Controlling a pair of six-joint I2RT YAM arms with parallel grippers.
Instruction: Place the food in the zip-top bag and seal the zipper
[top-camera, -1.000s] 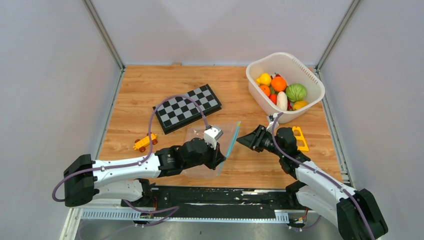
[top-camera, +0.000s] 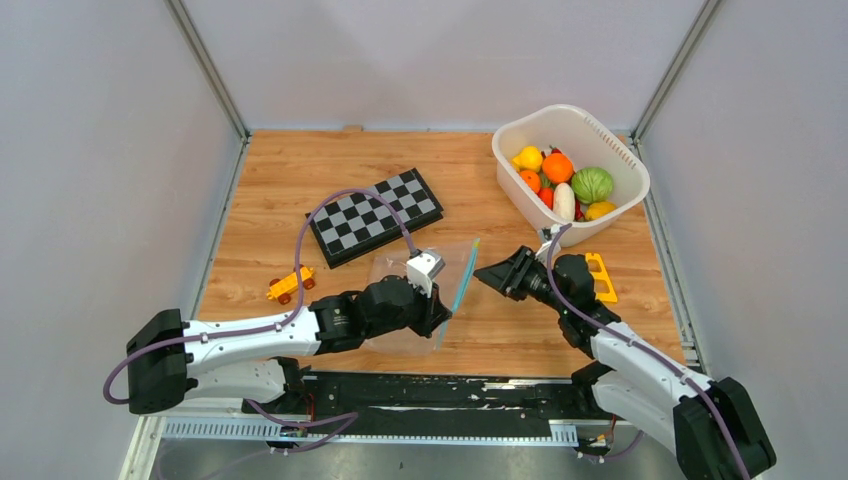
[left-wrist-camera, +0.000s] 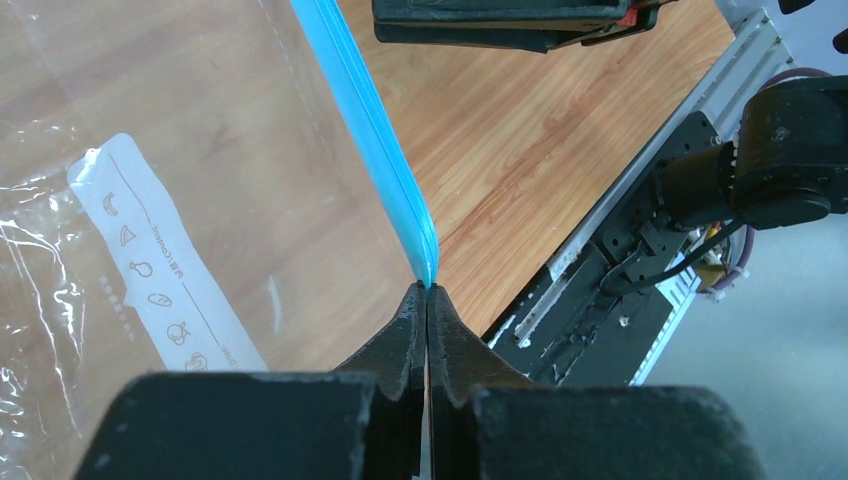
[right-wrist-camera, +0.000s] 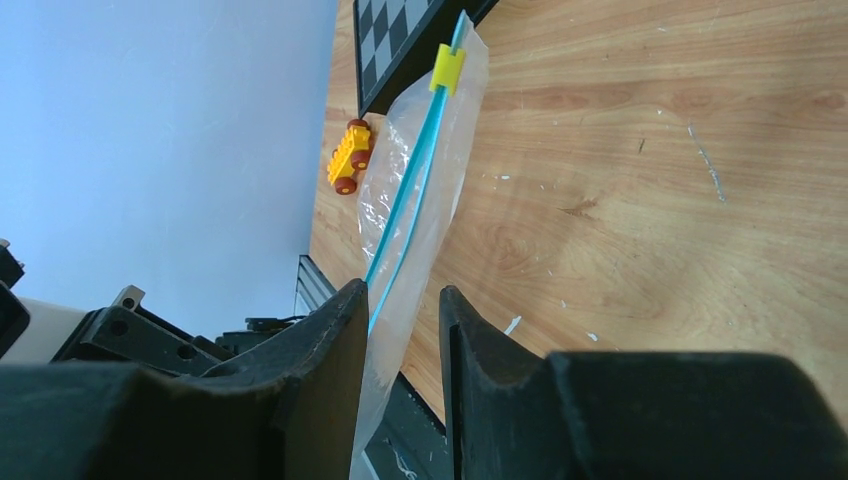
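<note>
A clear zip top bag (top-camera: 405, 342) with a blue zipper strip (left-wrist-camera: 375, 130) is raised at its mouth edge. My left gripper is shut on the near end of that strip, its fingertips pinching the blue edge. In the right wrist view a yellow slider (right-wrist-camera: 447, 70) sits near the far end of the strip, and the two blue lips stand slightly apart along the middle. My right gripper is open, facing the bag mouth from the right, with nothing seen gripped. The toy food, such as an orange (top-camera: 558, 167) and a cabbage (top-camera: 592, 185), lies in the white bin (top-camera: 622, 203).
A checkerboard (top-camera: 375, 217) lies behind the bag. To the left is a yellow toy car (top-camera: 291, 285), and a yellow frame-shaped piece (top-camera: 601, 277) lies beside the right arm. Bare wood lies between the bag and the bin.
My right gripper is now a touch right of where it was about a second ago. The left arm has held still with the bag edge.
</note>
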